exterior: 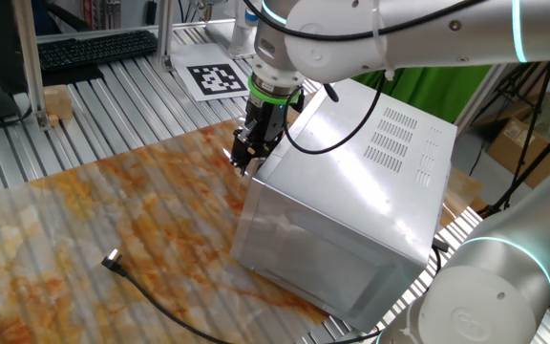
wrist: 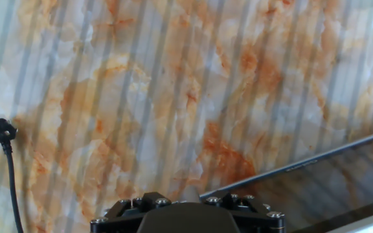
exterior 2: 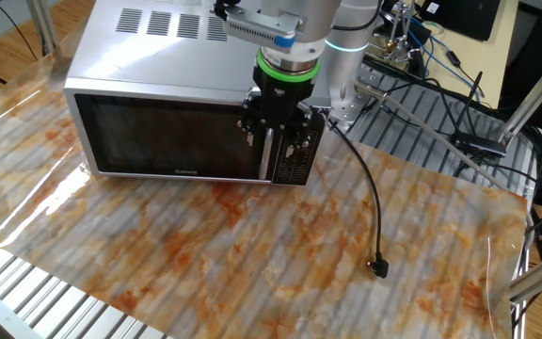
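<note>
A silver microwave (exterior: 351,162) stands on the marbled table, its dark door (exterior 2: 172,137) closed as far as exterior view 2 shows. The upright metal door handle (exterior 2: 268,155) lies towards the door's right side. In front of it hangs my gripper (exterior 2: 271,146), pointing down and open, its fingers apart on either side of the handle as seen from there. In the wrist view the gripper shows at the bottom edge, with the handle's end blurred between its fingers. Whether either finger touches the handle cannot be made out.
A black power plug (exterior 2: 378,267) on its cable lies on the tabletop, right of the microwave in exterior view 2. The marbled tabletop (exterior: 84,210) in front of the door is otherwise clear. A keyboard (exterior: 98,50) and a marker sheet (exterior: 214,80) lie beyond it.
</note>
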